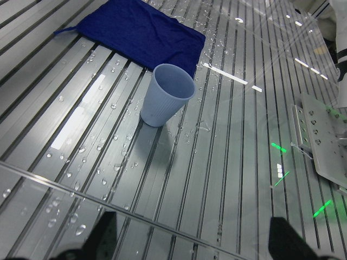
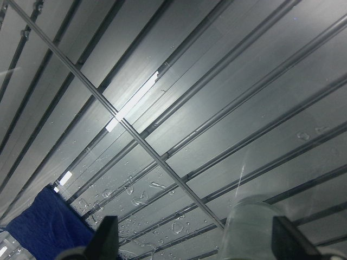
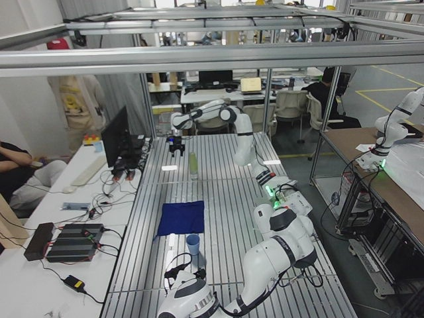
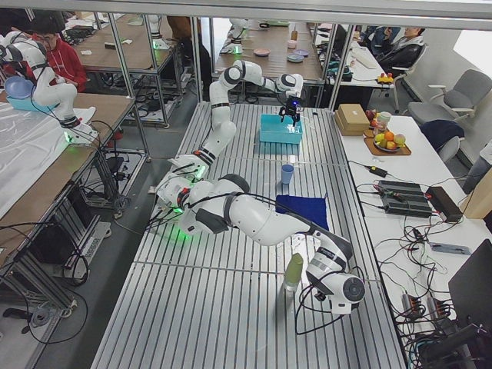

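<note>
A blue cup (image 1: pixel 167 97) stands upright on the slatted table, with a dark blue cloth (image 1: pixel 141 38) behind it in the left wrist view. My left gripper (image 4: pixel 290 115) hangs over a teal bin (image 4: pixel 280 132), open and empty, the cup ahead of it. My right gripper (image 3: pixel 176 149) is at the table's far end in the camera left view, just left of an upright green bottle (image 3: pixel 193 164). It is open and empty; the bottle's blurred translucent body (image 2: pixel 246 227) shows low in its wrist view, beside one finger.
Water drops lie around the cup and cloth. A side desk (image 3: pixel 79 159) holds a monitor, cables and electronics. A fruit tray (image 4: pixel 390 146) and cardboard box (image 4: pixel 351 117) are outside the table's edge. Frame posts surround the table; bare slats lie between the objects.
</note>
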